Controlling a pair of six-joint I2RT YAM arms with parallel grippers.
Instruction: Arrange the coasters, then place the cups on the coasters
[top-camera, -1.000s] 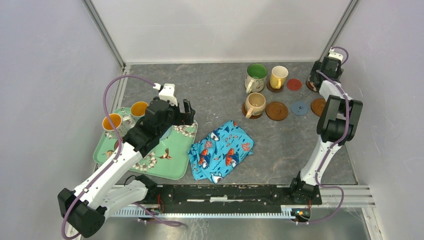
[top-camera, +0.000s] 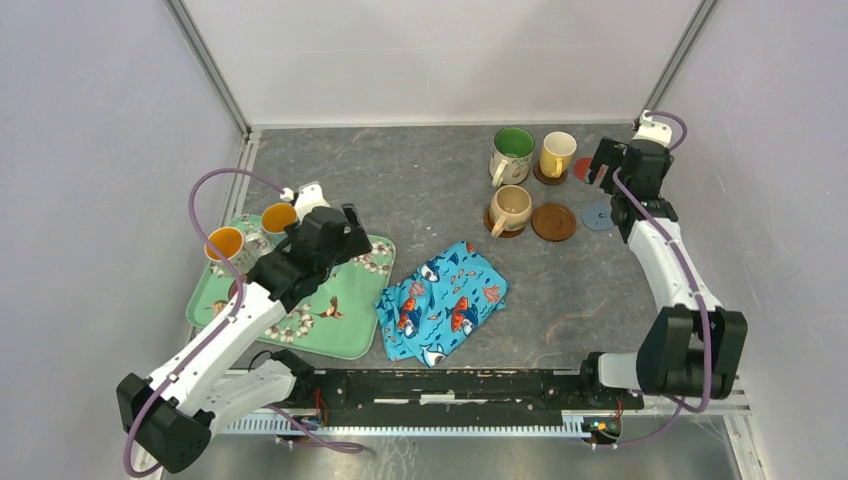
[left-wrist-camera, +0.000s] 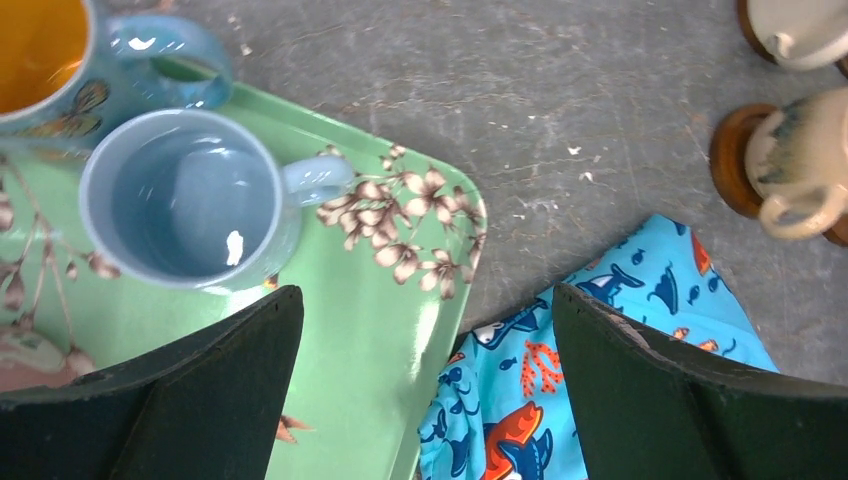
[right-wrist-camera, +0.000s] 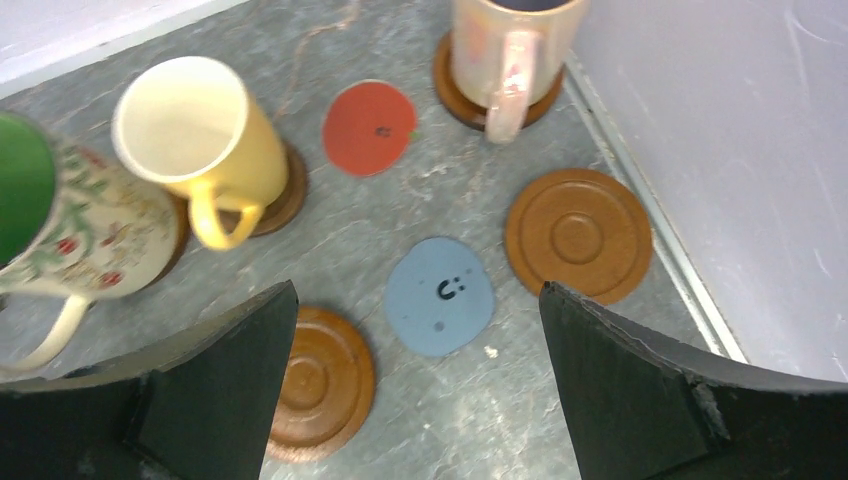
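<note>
My left gripper is open over the green tray (top-camera: 345, 330), beside a light blue cup (left-wrist-camera: 190, 200). Orange-lined cups (top-camera: 226, 245) also stand in the tray. My right gripper is open above the right-hand coasters, nothing between its fingers. In the right wrist view a pale mug (right-wrist-camera: 480, 60) stands on a brown coaster at the back right, beside a red coaster (right-wrist-camera: 365, 125). A blue coaster (right-wrist-camera: 438, 298) and empty brown coasters (right-wrist-camera: 580, 235) lie nearer.
Green-lined mug (top-camera: 513, 150), yellow mug (top-camera: 557, 150) and beige mug (top-camera: 511, 205) stand on the right half. A fish-patterned cloth (top-camera: 440, 300) lies front centre. The walls border the coasters closely.
My right arm has moved left and toward the front, away from the back-right mug, which stands on its coaster. My left gripper has shifted slightly left.
</note>
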